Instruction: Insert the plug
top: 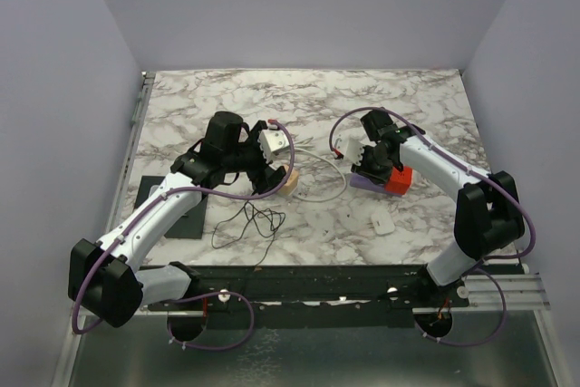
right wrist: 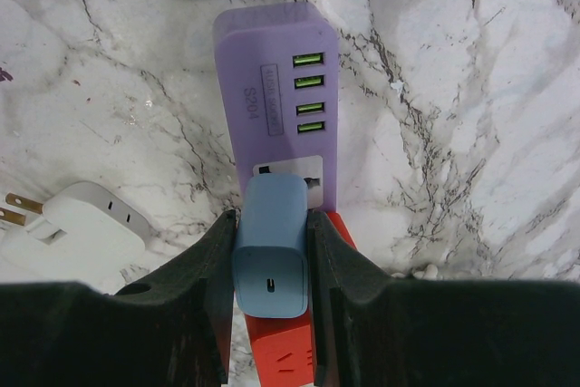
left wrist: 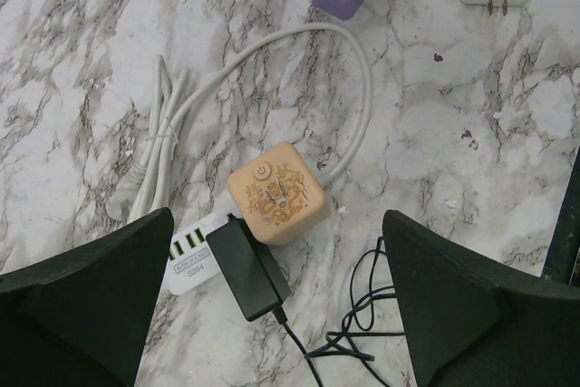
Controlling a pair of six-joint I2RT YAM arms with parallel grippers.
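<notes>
In the right wrist view a blue plug [right wrist: 271, 246] sits between the dark fingers of my right gripper, which is shut on it. Beneath lies a purple power strip [right wrist: 249, 70] with several USB ports and a red block [right wrist: 283, 355] at its near end. The plug's front end overlaps a pale patch on the strip; its prongs are hidden, and I cannot tell if it touches. My left gripper stands open above a tan cube [left wrist: 281, 189] on a white strip [left wrist: 192, 256], holding nothing.
A black adapter [left wrist: 243, 269] is beside the tan cube, its thin cable loose on the marble table. A white adapter [right wrist: 77, 237] with bare prongs lies in front of the purple strip. A white cord [left wrist: 362, 70] loops between the strips. The far table is clear.
</notes>
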